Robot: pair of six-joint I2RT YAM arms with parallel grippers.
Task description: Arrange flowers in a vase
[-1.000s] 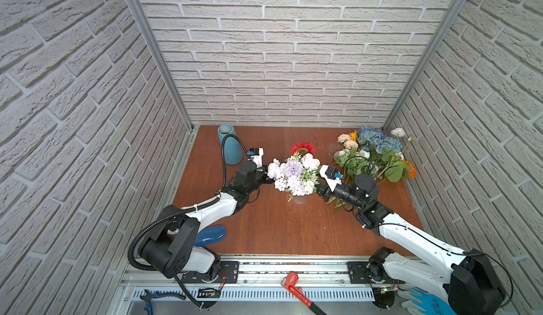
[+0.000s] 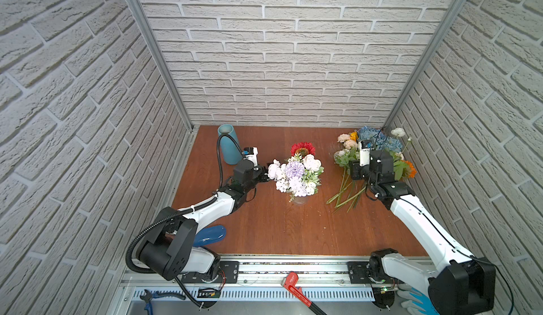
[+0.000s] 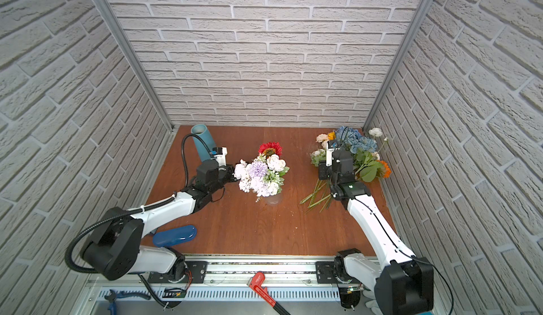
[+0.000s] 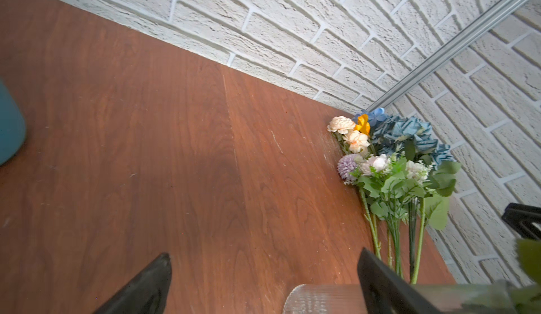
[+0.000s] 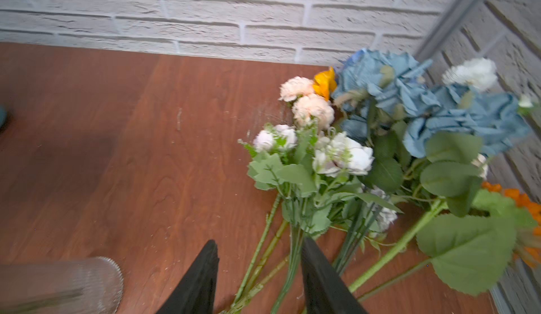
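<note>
A clear vase (image 2: pixel 299 199) stands mid-table, filled with white and lilac blooms (image 2: pixel 294 170) and a red flower (image 2: pixel 303 149). Close to its left side is my left gripper, open; part of the glass (image 4: pixel 332 300) shows behind its right finger. My right gripper hangs open over the loose flowers at the right, with green stems (image 5: pixel 294 257) visible between and beyond its fingers. That pile has white blooms (image 5: pixel 345 155), peach blooms (image 5: pixel 313 111), blue blooms (image 5: pixel 388 85) and an orange flower (image 2: pixel 409 169). Whether the fingers touch any stem cannot be told.
A teal vase (image 2: pixel 230 151) stands at the back left. A blue object (image 2: pixel 209 235) lies near the left arm's base, and a red wrench (image 2: pixel 294 284) lies beyond the table's front edge. The front middle of the table is bare.
My right gripper has moved away from the vase, rightward and back, to over the loose flowers. The left arm has barely shifted, and the bouquet stays in the vase.
</note>
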